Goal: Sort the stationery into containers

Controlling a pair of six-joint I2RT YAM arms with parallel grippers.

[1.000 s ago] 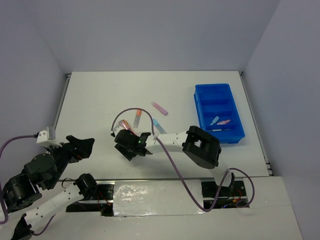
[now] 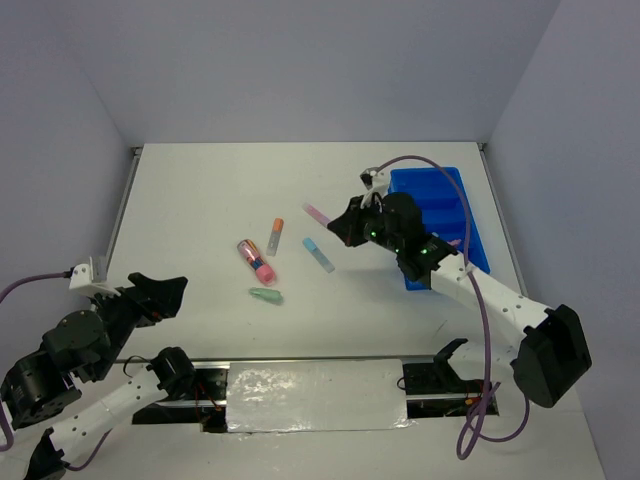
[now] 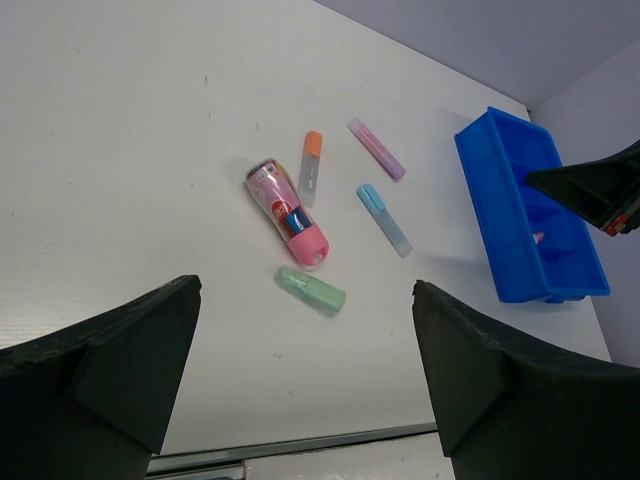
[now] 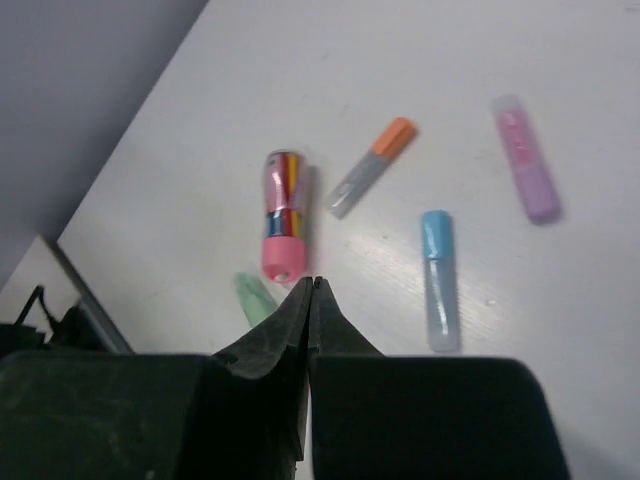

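Note:
On the white table lie a pink-capped can-like case, an orange-capped marker, a blue-capped marker, a pink-purple marker and a green item. The blue compartmented container stands on the right; a small pink piece shows inside it. My right gripper is held above the table, left of the container, its fingers together with nothing visible between them. In the right wrist view, its tips overlap part of the green item. My left gripper stands open and empty at the near left.
Walls enclose the table at the back and sides. The right forearm crosses the container's near part, hiding some compartments. Table left of the case is bare. A metal rail runs along the front edge.
My right arm has swung from over the green item and case to the right, near the container. The green item still lies on the table where the gripper was. My left arm has not moved.

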